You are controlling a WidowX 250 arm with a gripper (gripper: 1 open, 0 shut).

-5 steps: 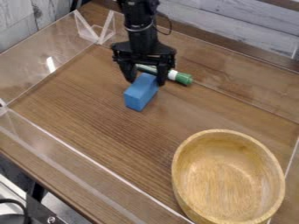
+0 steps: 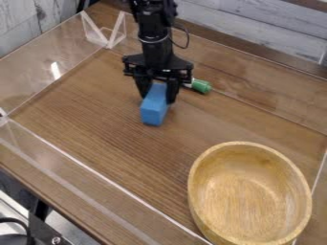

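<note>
The black robot arm reaches down from the top centre, with its gripper (image 2: 157, 80) over the upper part of a blue block (image 2: 155, 108). The gripper is shut on the blue block, whose top is hidden by it. A small green cylinder (image 2: 200, 85) with a white part lies on the wooden table just right of the gripper, behind the block.
A large yellow oval bowl (image 2: 250, 197) sits at the lower right of the table. Clear plastic panels edge the left side. The middle and left of the table are clear.
The gripper has come down over the blue block's top, now hiding more of it and of the green cylinder's left part.
</note>
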